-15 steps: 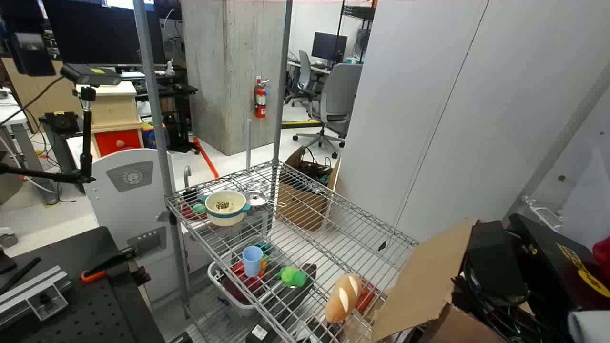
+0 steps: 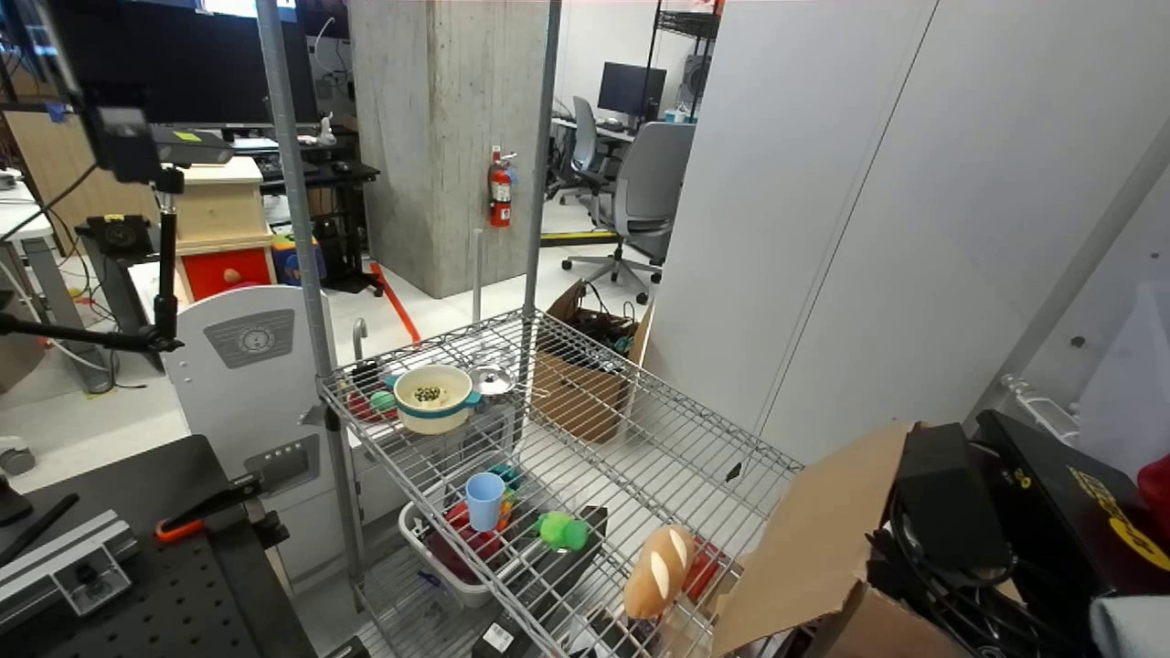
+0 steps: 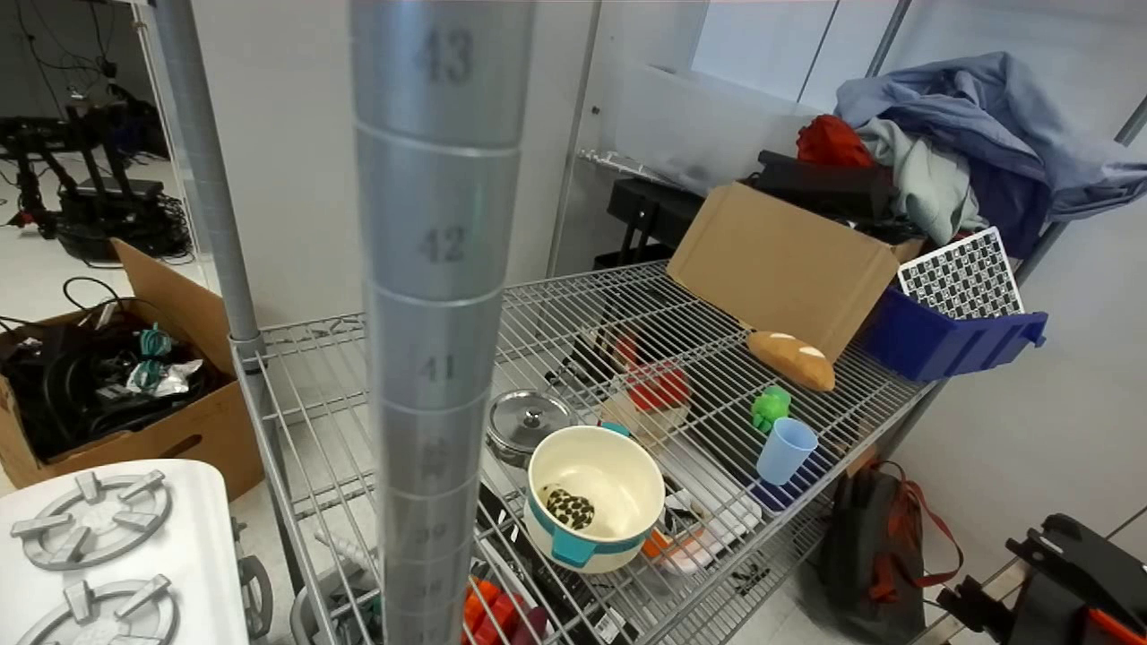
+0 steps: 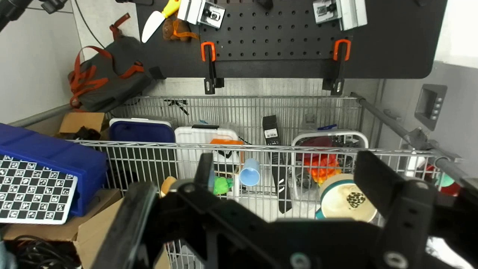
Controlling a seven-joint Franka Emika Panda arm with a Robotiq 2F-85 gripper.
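In the wrist view my gripper is open, its two dark fingers wide apart with nothing between them, above the wire shelf. A light blue cup [image 3: 787,451] stands on the shelf beside a green toy [image 3: 770,408]. Farther along lies a bread loaf [image 2: 659,572], next to the cardboard flap. At the other end is a cream pot [image 3: 598,473] with a teal band and a black-spotted item [image 3: 570,509] inside. A metal lid [image 3: 528,420] rests by the pot. From the wrist, the right finger partly covers the pot's side of the view.
Upright posts [image 2: 296,219] rise at the wire shelf's [image 2: 669,411] corners. An open cardboard box [image 2: 806,548] and a blue bin [image 3: 935,335] crowd one end. A black pegboard table [image 4: 278,67] faces the shelf. Bare wire lies behind the cup and loaf.
In exterior view 1, the dark arm part at the top left has moved right and lower, now overlapping the monitor and the mounted camera. The objects on the shelf have not moved.
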